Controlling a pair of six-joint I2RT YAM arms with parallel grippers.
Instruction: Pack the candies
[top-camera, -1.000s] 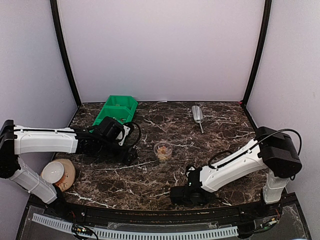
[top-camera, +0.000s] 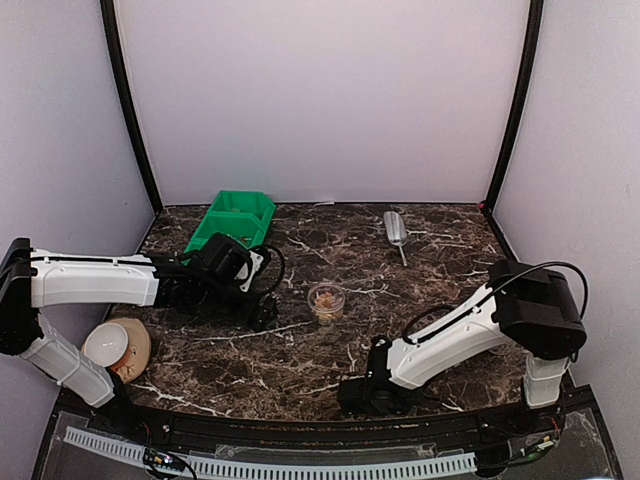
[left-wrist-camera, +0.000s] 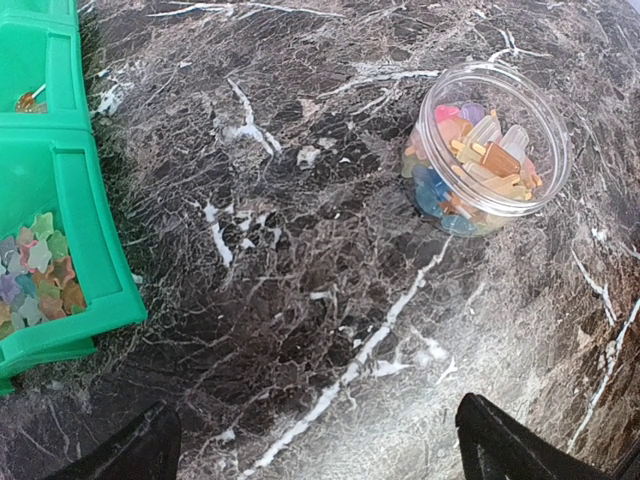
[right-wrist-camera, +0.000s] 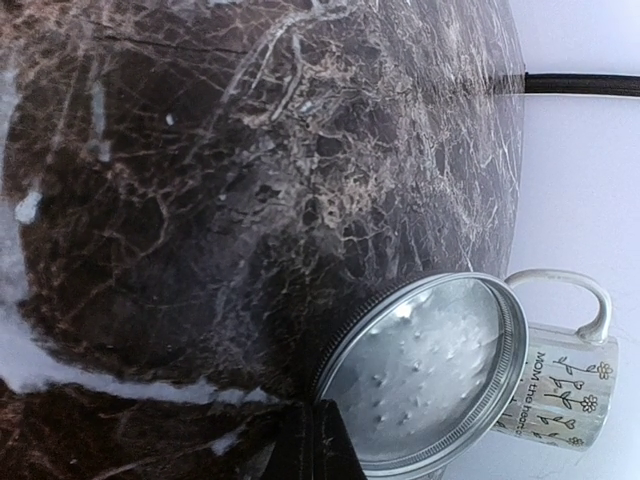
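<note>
A clear round jar (left-wrist-camera: 490, 150) with colourful candies in it stands without a lid in the left wrist view; from above, the jar (top-camera: 326, 300) is mid-table. Star-shaped candies (left-wrist-camera: 35, 275) lie in the near compartment of the green bin (left-wrist-camera: 110, 230) to its left. My left gripper (top-camera: 265, 312) is left of the jar, its fingers (left-wrist-camera: 510, 450) wide apart with nothing between. In the right wrist view, my right gripper is shut on the rim of a silver lid (right-wrist-camera: 425, 360), which is tilted with its hollow side showing. The top view hides the lid.
A white mug (right-wrist-camera: 565, 385) stands just beyond the lid, partly covered by it. A metal scoop (top-camera: 395, 228) lies at the back right. At the left are a white bowl (top-camera: 106, 344) and a round board (top-camera: 137, 350). Table right of the jar is free.
The right arm has shifted slightly; the left is nearly still.
</note>
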